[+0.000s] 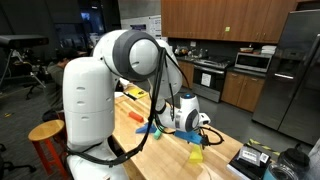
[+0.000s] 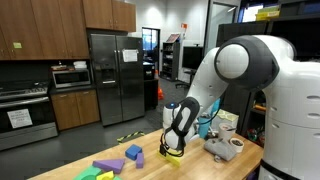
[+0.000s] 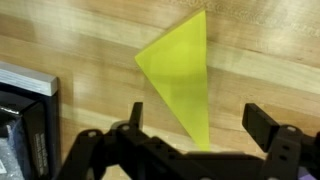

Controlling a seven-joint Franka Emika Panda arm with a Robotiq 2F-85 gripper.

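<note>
A yellow triangular block lies on the wooden table, its narrow end pointing down between my fingers in the wrist view. My gripper stands open, one dark fingertip to the left of the block and the other to its right, with bare wood showing on both sides. In exterior view 1 the yellow block shows just below the gripper. In exterior view 2 the arm partly covers the yellow block. How high the fingertips hang over the table is hard to tell.
A dark box edges into the wrist view at left. Blue, purple and green blocks lie elsewhere on the table. A black canister stands at the right in exterior view 1.
</note>
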